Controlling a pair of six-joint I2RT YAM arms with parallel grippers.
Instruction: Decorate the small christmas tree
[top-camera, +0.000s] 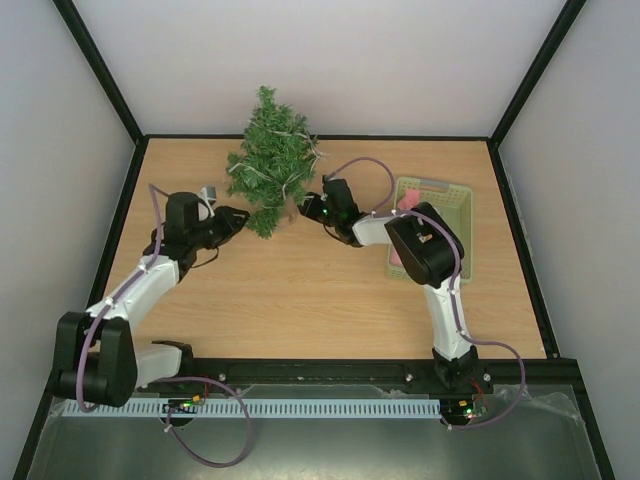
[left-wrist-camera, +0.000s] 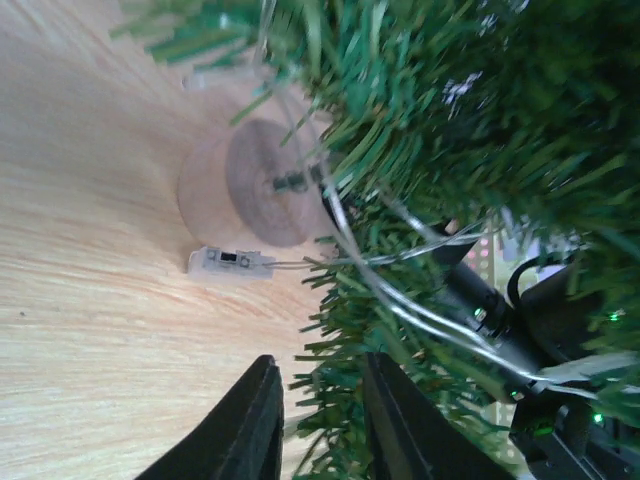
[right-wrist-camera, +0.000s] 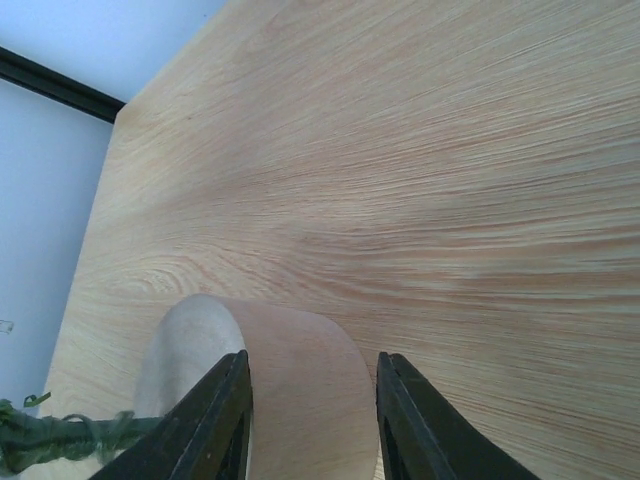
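The small green tree (top-camera: 270, 150) stands at the back with pale wires draped on its branches. Its round wooden base (left-wrist-camera: 240, 180) shows in the left wrist view, a small connector box (left-wrist-camera: 225, 262) beside it. My left gripper (top-camera: 238, 220) is at the tree's lower left, fingers part open, with branches just beyond them. My right gripper (top-camera: 306, 206) is low at the tree's right, fingers part open at the base (right-wrist-camera: 305, 390) and trunk (right-wrist-camera: 50, 440); whether they touch is unclear.
A green basket (top-camera: 456, 235) with pink items stands at the right, partly under the right arm. The front middle of the table is clear. Walls enclose the back and sides.
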